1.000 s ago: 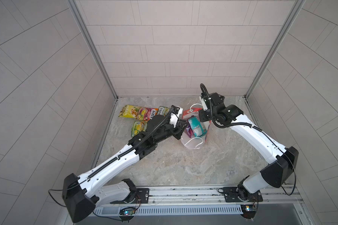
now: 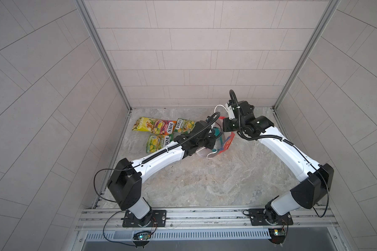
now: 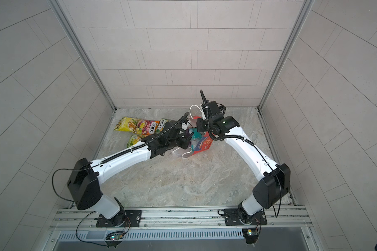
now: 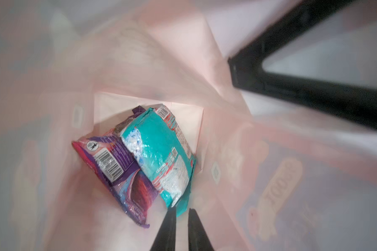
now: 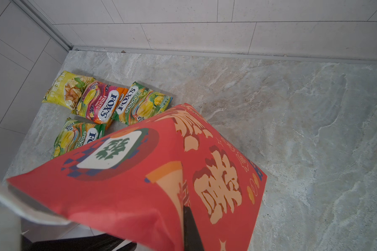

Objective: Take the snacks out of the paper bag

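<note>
The red paper bag [image 3: 202, 143] [image 5: 217, 188] stands mid-table, tilted, between both grippers. Inside, in the left wrist view, lie a teal snack pack [image 4: 152, 147] and a purple pack [image 4: 117, 167]. My left gripper is down in the bag, its narrow fingertips close together just below these packs; whether it holds anything is unclear. My right gripper [image 3: 200, 124] is at the bag's upper rim, shut; in the right wrist view red paper hides most of it.
Snack packs lie behind left: yellow [image 5: 67, 90], pink FOX'S [image 5: 97, 102], green [image 5: 140, 104] and another green [image 5: 73, 138]. The table [image 2: 238, 179] is clear in front and right.
My left arm has swung toward the back and right, its gripper moving over and down into the bag, partly covering the packs from the top view. The right gripper has risen slightly.
</note>
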